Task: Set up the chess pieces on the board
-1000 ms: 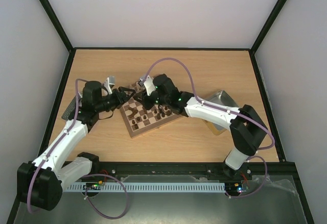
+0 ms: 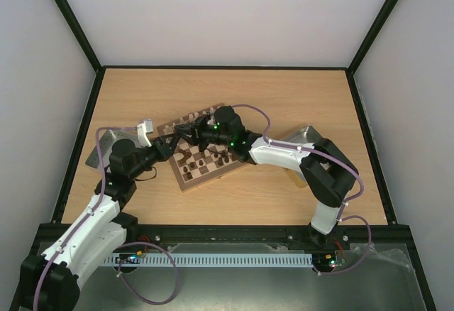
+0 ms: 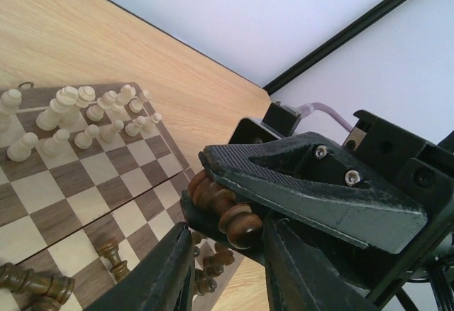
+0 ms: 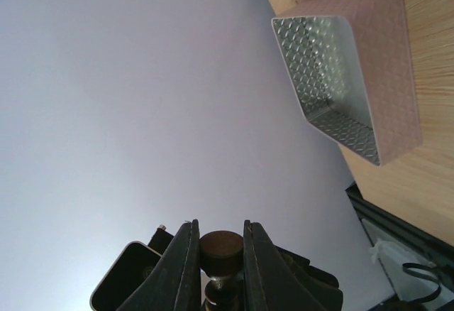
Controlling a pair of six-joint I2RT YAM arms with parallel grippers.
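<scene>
A chessboard (image 3: 96, 201) lies mid-table under both arms, with white pieces (image 3: 57, 112) along its far edge and several dark pieces (image 3: 35, 282) on the near part, some lying on their sides. My right gripper (image 2: 181, 131) is shut on a dark wooden piece (image 4: 222, 254), held above the board. My left gripper is just beside it, fingers apart around the end of that piece (image 3: 237, 222); whether they touch it I cannot tell. In the top view the two grippers meet over the board's left part and hide it.
Metal trays stand either side of the board, one at the left (image 2: 96, 156) under the left arm, one at the right (image 2: 306, 135); in the right wrist view a tray (image 4: 383, 77) shows on the table. The back of the table (image 2: 284, 91) is clear.
In the top view the right arm's wrist has turned and shifted slightly, and the left arm has shifted slightly left and down in the picture, the two grippers now closer together.
</scene>
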